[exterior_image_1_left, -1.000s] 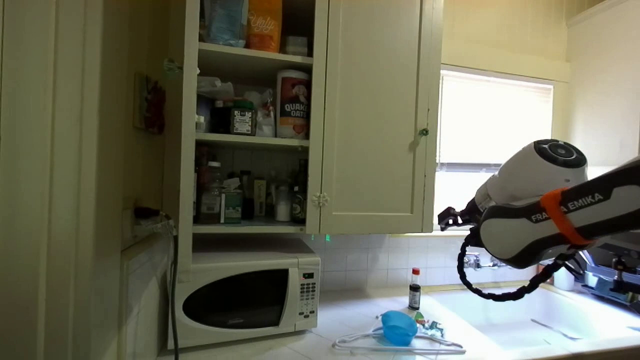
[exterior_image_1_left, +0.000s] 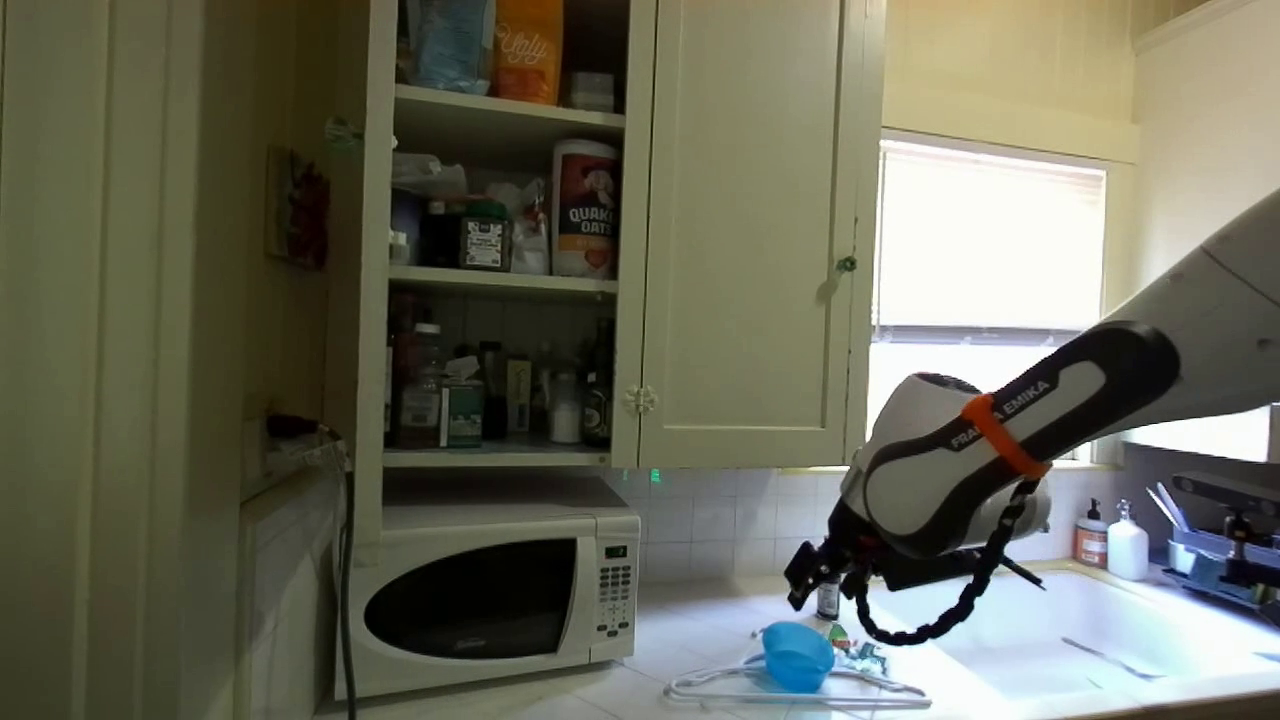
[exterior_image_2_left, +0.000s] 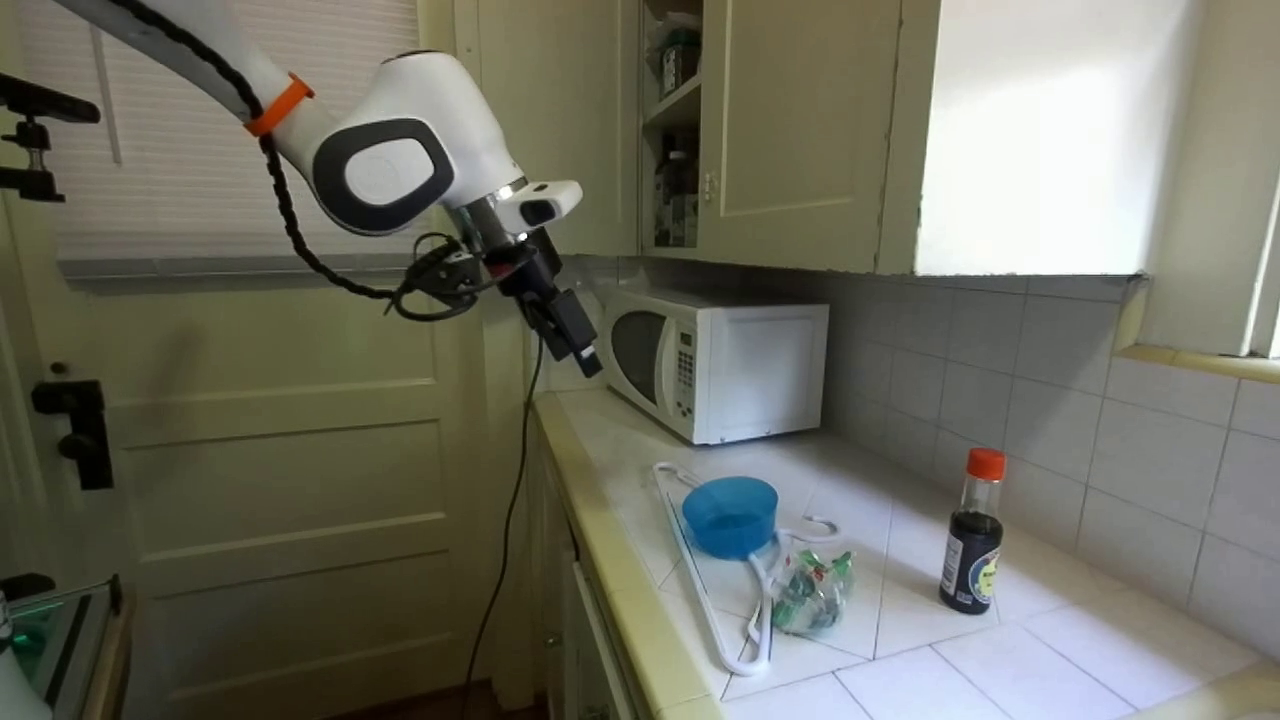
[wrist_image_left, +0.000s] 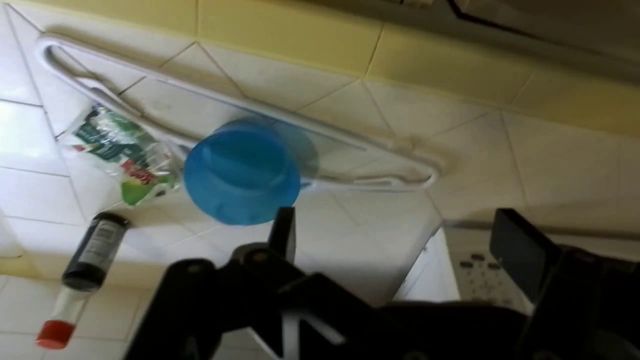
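Note:
Above the counter hangs my gripper, open, its two dark fingers wide apart with nothing between them. A blue bowl (exterior_image_2_left: 729, 518) rests over a white hanger (exterior_image_2_left: 716, 624) on the tiled counter. In the wrist view the bowl (wrist_image_left: 240, 174) lies left of and beyond the fingertips, and the hanger (wrist_image_left: 258, 108) stretches out on both sides of it. Beside the bowl is a crumpled clear bag (exterior_image_2_left: 816, 592) with green and red print. A dark sauce bottle (exterior_image_2_left: 969, 540) with a red cap stands upright nearer the tiled wall.
The white microwave (exterior_image_1_left: 486, 588) stands at the counter's end, its door shut. Over it, a cupboard (exterior_image_1_left: 504, 282) stands open with stocked shelves. The sink (exterior_image_1_left: 1056, 636) is to the right in exterior view 1. Bare counter lies between bowl and microwave.
In exterior view 1 the arm has come down and left, and the gripper now points lower, in front of the sauce bottle. The counter objects have not moved.

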